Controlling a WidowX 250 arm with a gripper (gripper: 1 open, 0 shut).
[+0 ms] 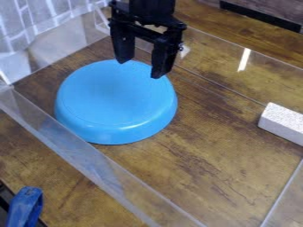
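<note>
My black gripper (141,56) hangs over the back part of a large round blue disc (112,102), its two fingers apart with nothing seen between them. The disc lies on a brown wooden surface near the left of the middle.
A white block (282,123) lies at the right edge, a blue object (25,207) at the bottom left. Clear plastic walls (89,177) run along the left and bottom. Wooden surface (201,160) is bare to the lower right.
</note>
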